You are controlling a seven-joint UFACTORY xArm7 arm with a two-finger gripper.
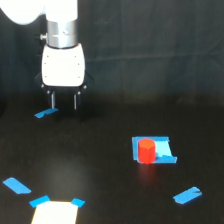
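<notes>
My gripper [65,100] hangs at the upper left on the white arm, above the dark table. It is open, its two thin dark fingers spread apart with only dark background showing between them. A small red object [147,151], like a short cylinder or block, rests right of centre on the blue-edged square [164,149]. It sits toward the left part of that square, well apart from the gripper, to its lower right.
At the bottom left lies a bright whitish square [54,213] with blue tape [39,201] at its corners. More tape strips lie at the left [16,186], the lower right [187,195] and below the gripper. The table between is clear.
</notes>
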